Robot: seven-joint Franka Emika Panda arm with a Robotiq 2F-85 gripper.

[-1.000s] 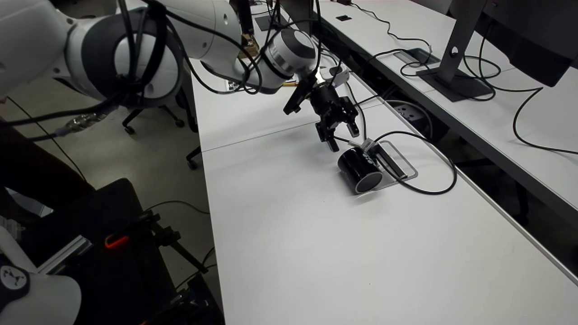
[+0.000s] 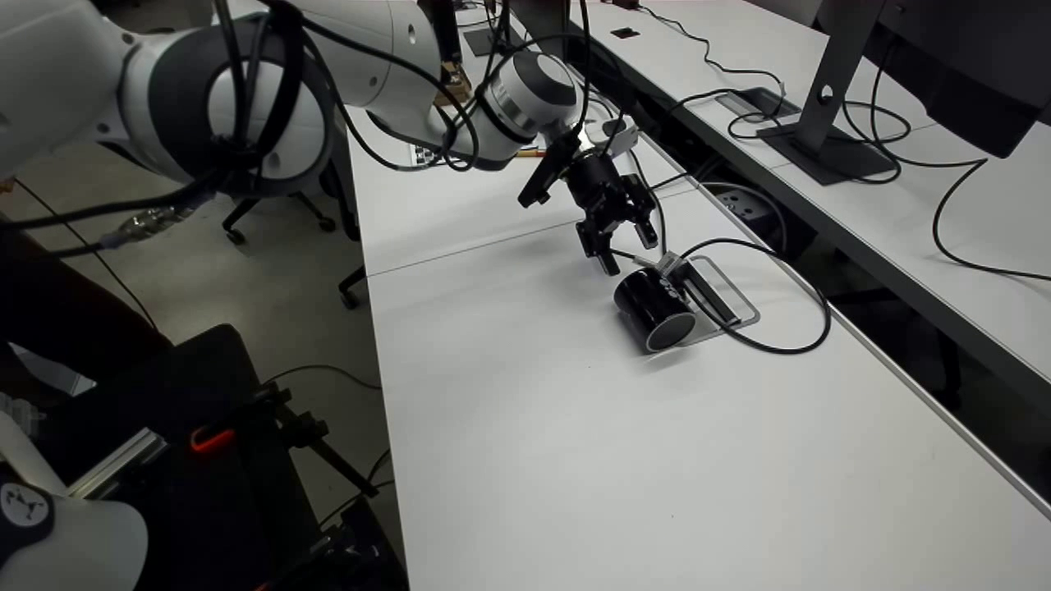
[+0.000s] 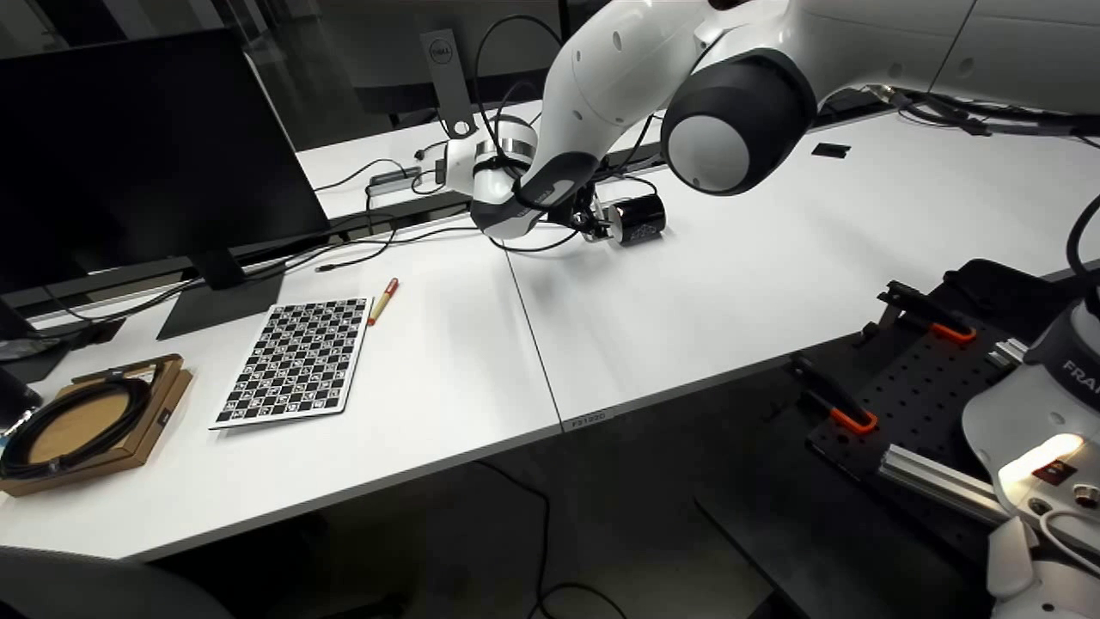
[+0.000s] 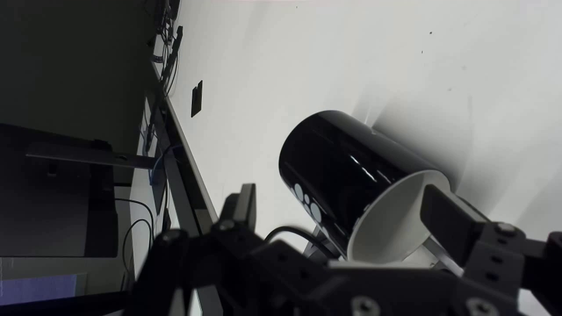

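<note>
A glossy black mug (image 2: 653, 300) with a pale inside (image 4: 390, 224) lies on its side on the white table. White paw-like spots mark its wall in the wrist view, where its mouth faces me. My gripper (image 2: 627, 251) is open at the mouth end, its fingers wide apart and empty. One finger (image 4: 245, 205) stands clear to the left of the mug; the other finger (image 4: 448, 224) overlaps the mouth's right edge. Whether that fingertip reaches inside the rim, I cannot tell. Exterior view 2 has the mug (image 3: 637, 218) just right of the gripper, which is partly hidden.
Against the mug lies a flat metal frame with a dark bar (image 2: 711, 295), and a black cable (image 2: 825, 315) loops around it. Open table extends in front. A checkered board (image 3: 299, 356), a pen (image 3: 382, 301) and a cardboard box (image 3: 155, 413) occupy the other table.
My gripper has shifted very slightly to the right in exterior view 1. The mug has stayed where it was, and the fingers remain open.
</note>
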